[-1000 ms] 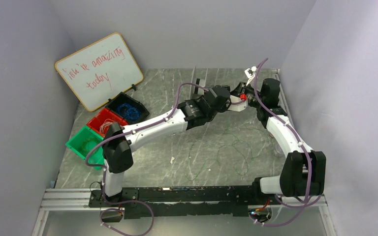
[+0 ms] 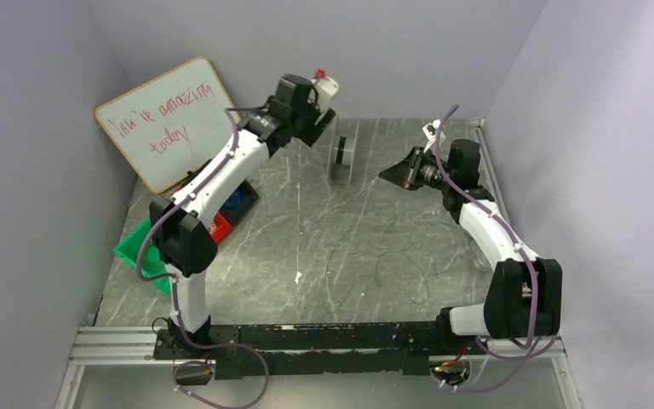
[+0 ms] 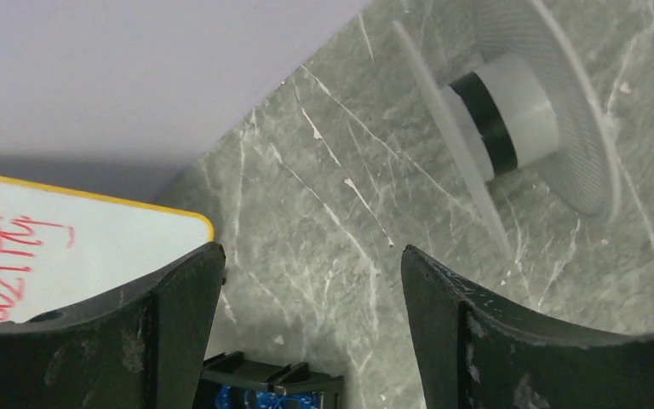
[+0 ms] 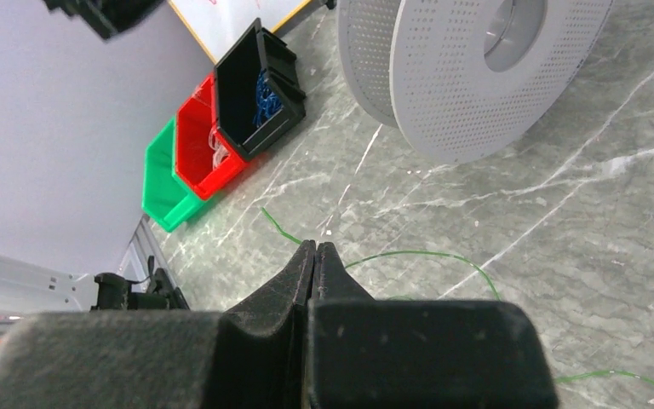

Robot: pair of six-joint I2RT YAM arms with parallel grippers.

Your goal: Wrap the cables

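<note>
A grey perforated spool (image 2: 346, 158) stands on the marble table, seen also in the left wrist view (image 3: 575, 162) and close in the right wrist view (image 4: 468, 111). My left gripper (image 2: 315, 128) is raised above and left of the spool, its fingers apart with nothing between them (image 3: 312, 298). My right gripper (image 2: 385, 176) is shut, right of the spool, with nothing visible between its fingertips. A thin green cable (image 4: 417, 252) lies loose in loops on the table in front of the spool.
Green (image 4: 162, 187), red (image 4: 200, 153) and black (image 4: 238, 94) bins holding cables stand at the left by a whiteboard (image 2: 162, 119). Walls bound the table behind and at both sides. The middle front is clear but for cable and a white scrap.
My left arm has swung up and to the left, away from the spool and my right gripper, uncovering both. The right arm has moved very little.
</note>
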